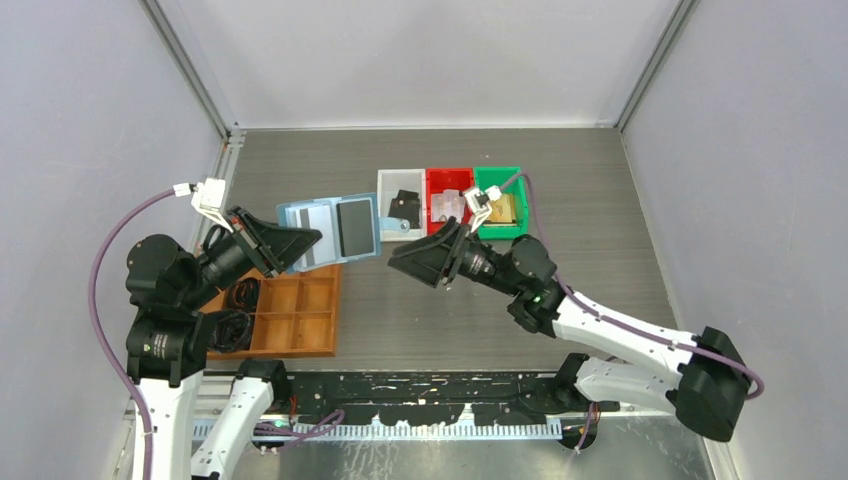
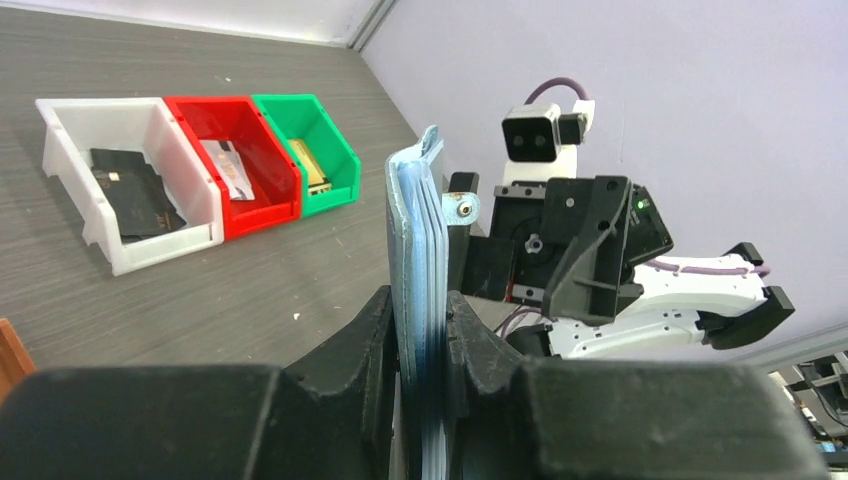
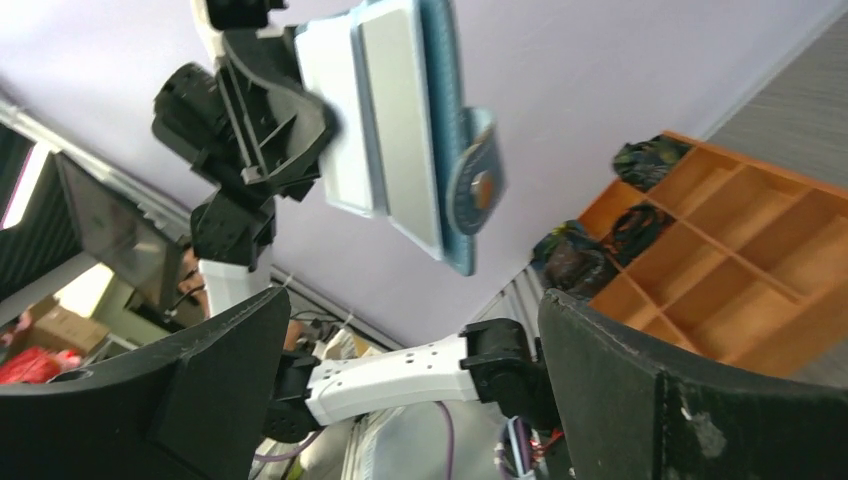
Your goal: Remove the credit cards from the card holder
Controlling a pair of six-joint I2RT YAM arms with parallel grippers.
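Note:
A light-blue card holder (image 1: 378, 240) hangs in the air over the table, its flap with a snap (image 2: 462, 208) sticking out toward the right arm. My left gripper is shut on its edge, the layered sleeves standing upright between the fingers. A white card and a grey one (image 3: 398, 95) show in the holder's clear pockets in the right wrist view. My right gripper (image 1: 420, 268) stands open, apart from the holder and to its right in the top view. Nothing is between its fingers.
At the back stand a white bin (image 2: 85, 200) with dark cards, a red bin (image 2: 290, 215) with a pale card and a green bin (image 2: 345, 185) with a gold card. A wooden compartment tray (image 1: 300, 345) with dark cables lies under the left arm.

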